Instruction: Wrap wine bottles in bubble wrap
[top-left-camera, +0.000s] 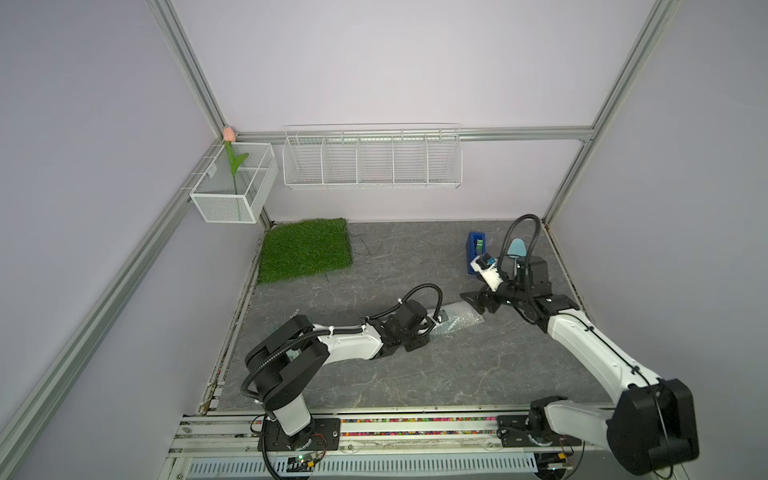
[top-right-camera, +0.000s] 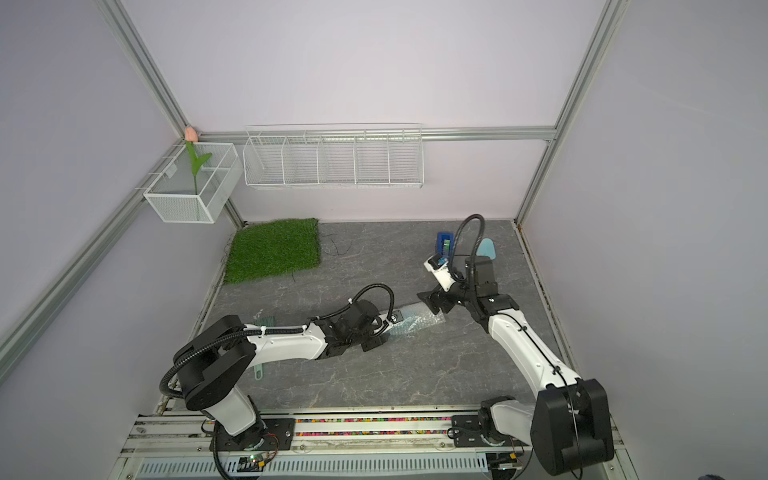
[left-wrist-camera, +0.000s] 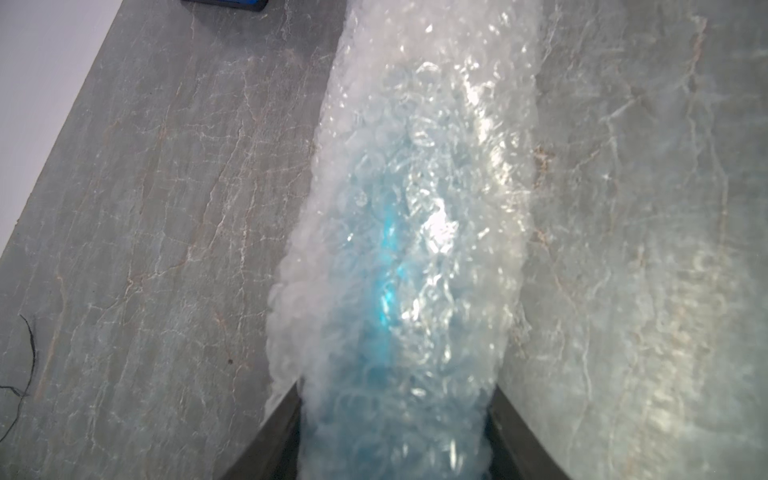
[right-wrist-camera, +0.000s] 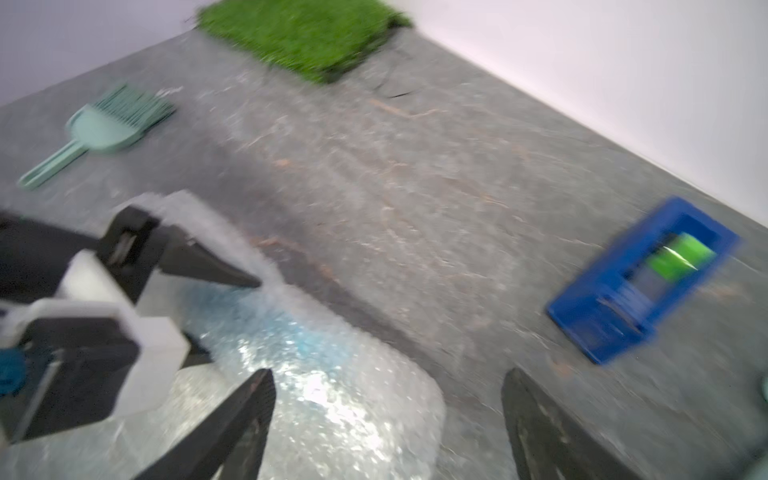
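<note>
A long roll of bubble wrap (top-left-camera: 457, 317) with a blue bottle showing through it (left-wrist-camera: 388, 272) lies on the grey table. My left gripper is shut on its near end, the wrap between its fingers. My right gripper is raised just beyond the far end of the roll, part open with nothing seen between its fingers. The right wrist view is slightly blurred.
A blue box (right-wrist-camera: 608, 312) stands at the back right, with a light blue scoop (top-left-camera: 517, 247) beside it. A grass mat (top-left-camera: 304, 249) lies at the back left, a green hand brush at the left. Wire baskets (top-left-camera: 372, 160) hang on the walls.
</note>
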